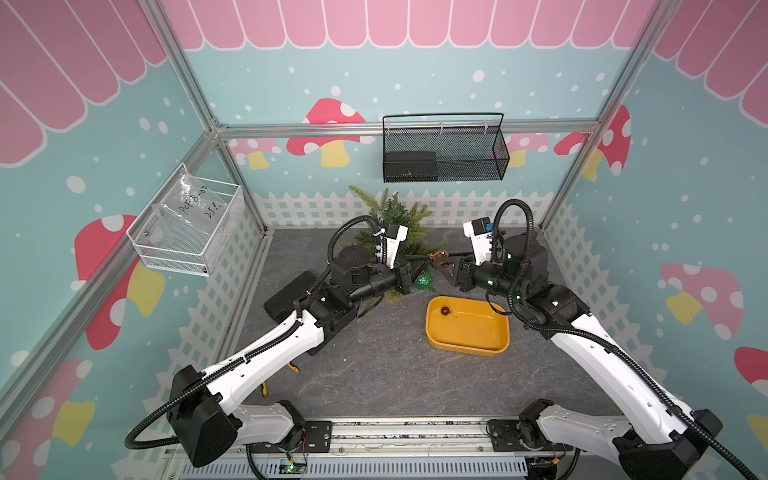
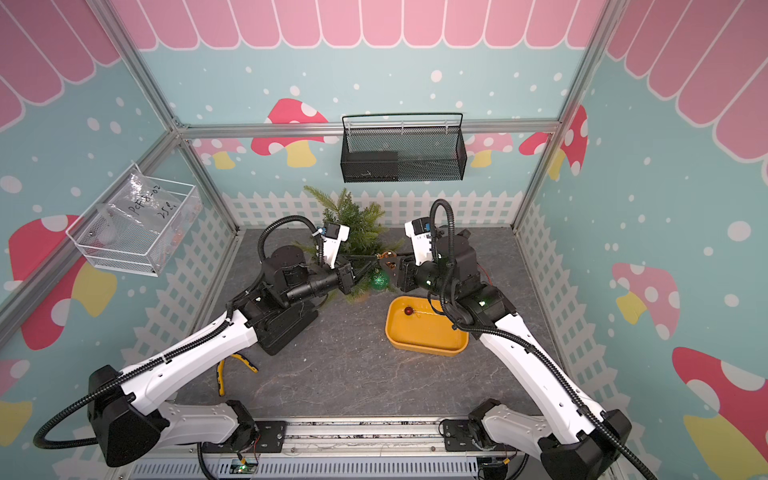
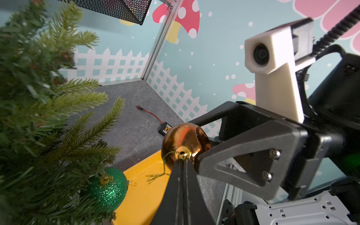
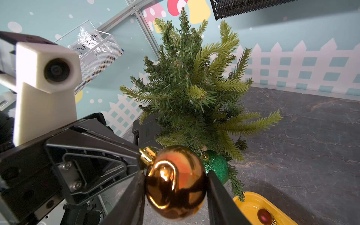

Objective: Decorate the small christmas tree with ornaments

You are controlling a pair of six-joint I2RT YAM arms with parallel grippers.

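A shiny copper ball ornament (image 4: 176,183) hangs in front of the small green tree (image 4: 187,82), between the two arms. My right gripper has a finger at each side of the ball; whether both press on it cannot be told. The fingers of my left gripper are shut, their tips right at the ball's gold cap (image 3: 182,153). Whether its thin loop is caught between them is hidden. A thin string (image 3: 163,173) dangles beside the cap. One glittery green ball (image 3: 108,189) hangs low on the tree.
The yellow tray (image 1: 468,345) below and in front of the tree holds a small dark red ball (image 1: 445,311). A black case (image 2: 288,328) lies at left, yellow-handled pliers (image 2: 221,376) nearer the front. Front-centre tabletop is clear.
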